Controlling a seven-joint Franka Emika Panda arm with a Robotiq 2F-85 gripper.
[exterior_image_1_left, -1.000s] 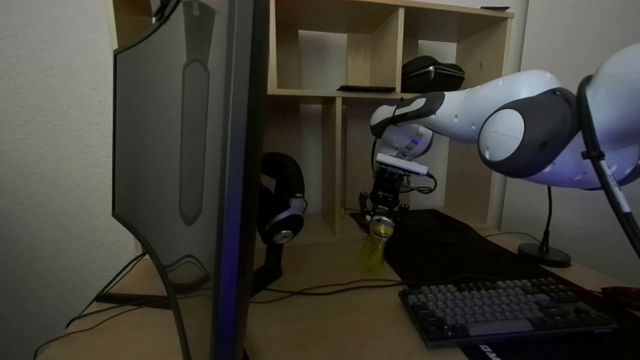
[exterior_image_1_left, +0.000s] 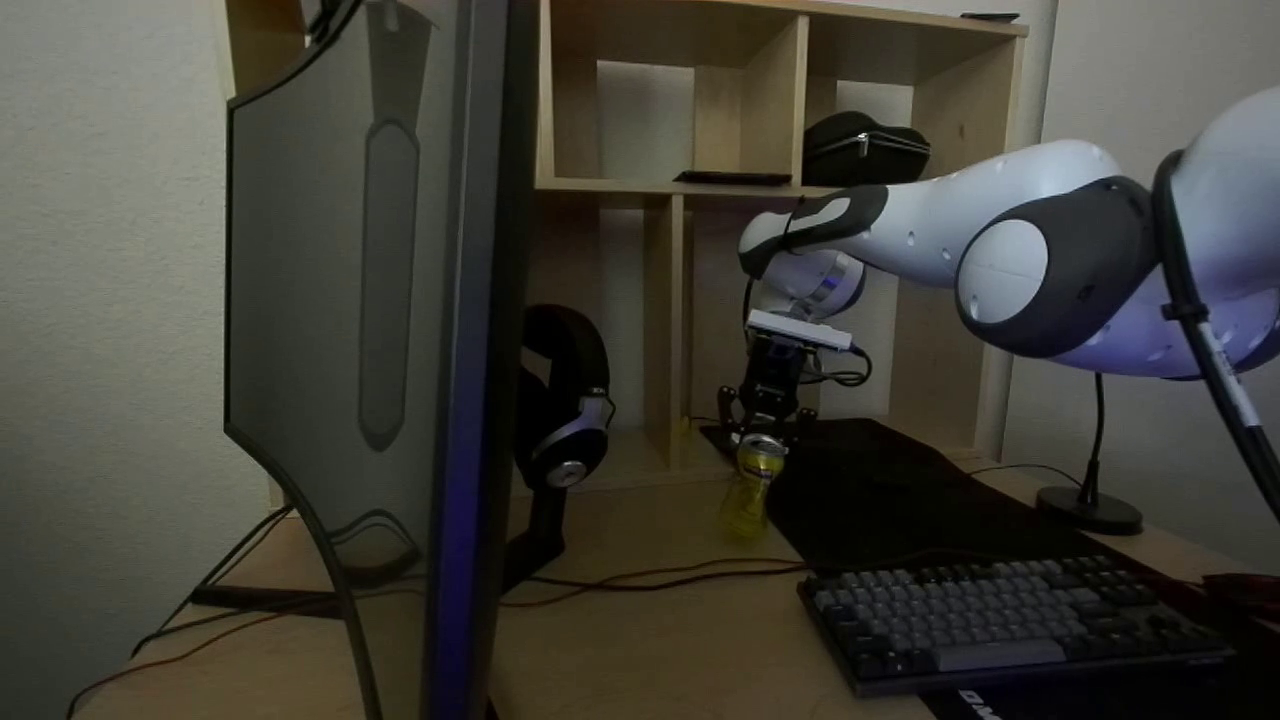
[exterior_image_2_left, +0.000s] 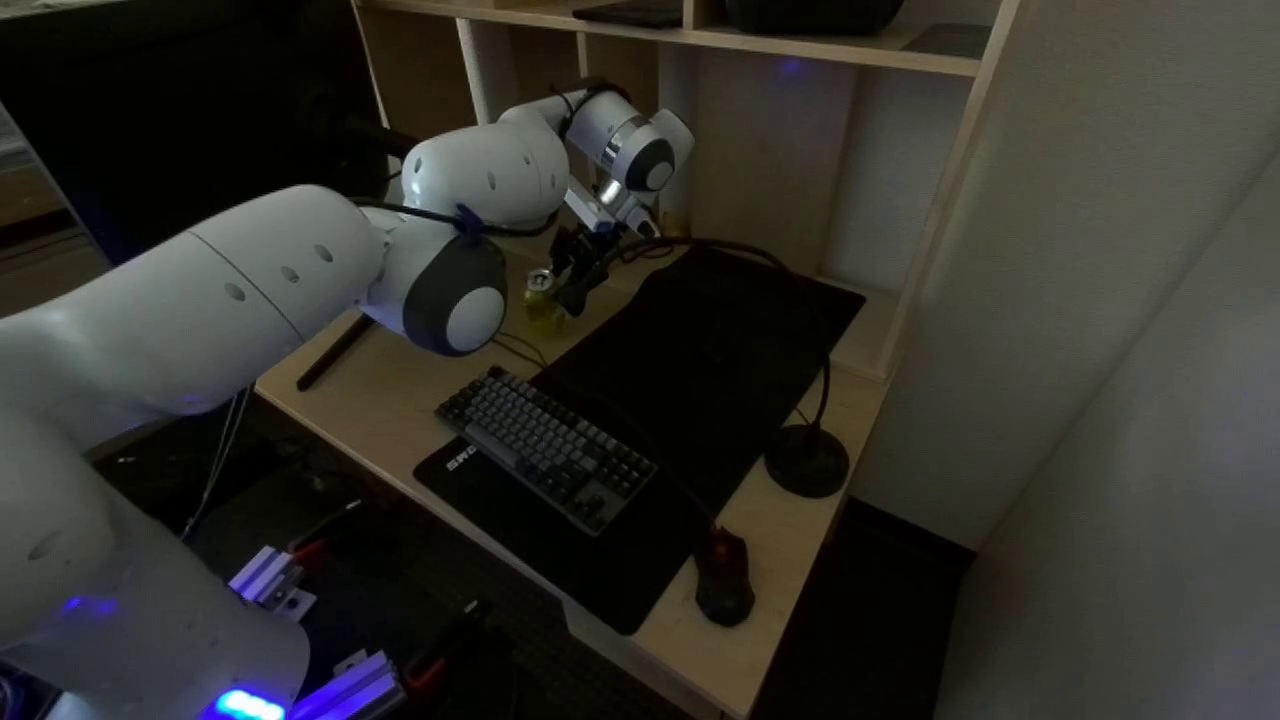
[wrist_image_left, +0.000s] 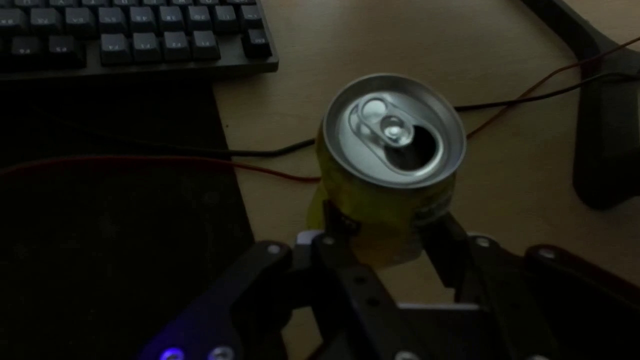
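Note:
A yellow drink can (wrist_image_left: 384, 210) with a silver top and an opened mouth fills the middle of the wrist view. My gripper is shut on its side, one finger to each side. In exterior view 1 the can (exterior_image_1_left: 761, 460) leans slightly below the gripper (exterior_image_1_left: 763, 430). Its yellow body shows against the bare desk beside the black mat. Exterior view 2 shows the can (exterior_image_2_left: 540, 283) left of the mat.
A keyboard (exterior_image_1_left: 1014, 618) lies on the black mat (exterior_image_2_left: 720, 324). Red and black cables (exterior_image_1_left: 672, 578) cross the desk near the can. A headset (exterior_image_1_left: 564, 408) hangs by the monitor (exterior_image_1_left: 324, 300). Shelves (exterior_image_1_left: 666, 186) rise behind, and a mouse (exterior_image_2_left: 723, 578) sits at the front.
In exterior view 1 my gripper and the can have shifted very slightly left. The can remains between the fingers; nothing else has visibly moved.

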